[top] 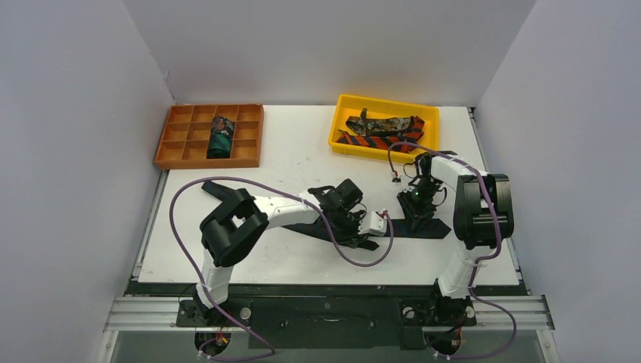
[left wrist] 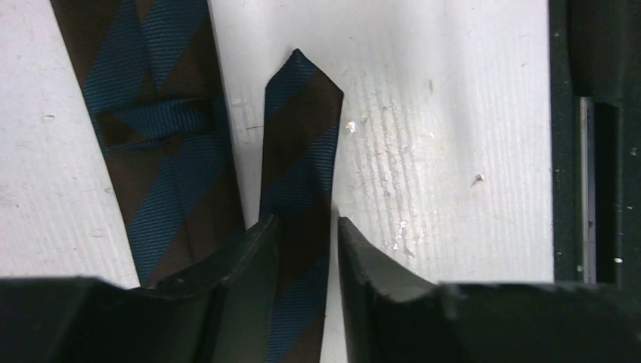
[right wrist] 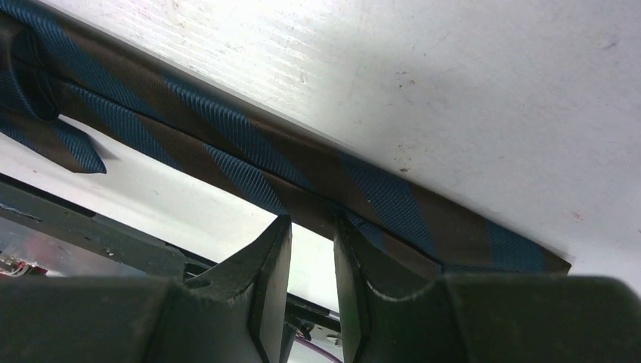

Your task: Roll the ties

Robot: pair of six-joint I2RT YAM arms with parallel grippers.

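A dark tie with blue and brown stripes (top: 431,229) lies lengthwise across the white table, its wide end at the right. Its narrow end (left wrist: 301,128) lies beside the wide part (left wrist: 181,181), which has a keeper loop across its back. Above that narrow end, my left gripper is part open, the cloth running below and between its fingers. My right gripper hangs part open over the lower edge of the wide part (right wrist: 363,189), one finger overlapping the tie in view. Contact between fingers and cloth cannot be told.
A brown divided box (top: 176,156) at the back left holds a rolled dark tie (top: 221,137). At the back right, a yellow tray (top: 355,147) contains more ties (top: 389,140). Purple cables arch over both arms. The table's front left is clear.
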